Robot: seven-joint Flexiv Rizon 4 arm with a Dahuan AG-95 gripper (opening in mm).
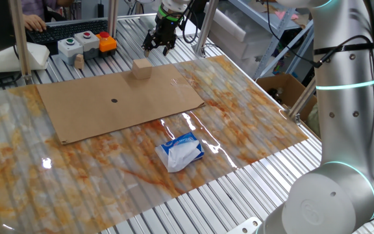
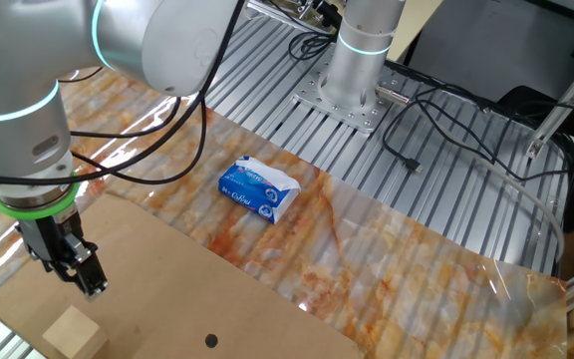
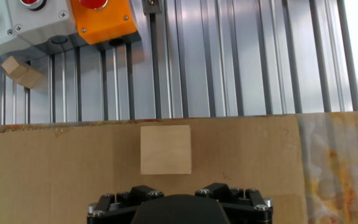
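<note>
A plain wooden cube (image 1: 142, 69) rests near the back edge of the brown cardboard sheet (image 1: 89, 114). From the wrist camera, the cube (image 3: 166, 150) lies flat and square, just ahead of my gripper. The gripper (image 1: 157, 51) stands open above the cardboard near the cube, apart from it, its two fingers spread with nothing between them. In exterior view 2 the gripper (image 2: 80, 281) is higher than the cube (image 2: 75, 334), whose lower part is cut off by the frame.
A blue-and-white tissue pack (image 1: 181, 153) lies on the marbled sheet (image 1: 239, 123). Button boxes, one an orange box (image 1: 106, 43), stand at the back left beside a small wooden piece (image 1: 79, 62). The cardboard is otherwise clear, with one dark spot (image 1: 114, 101).
</note>
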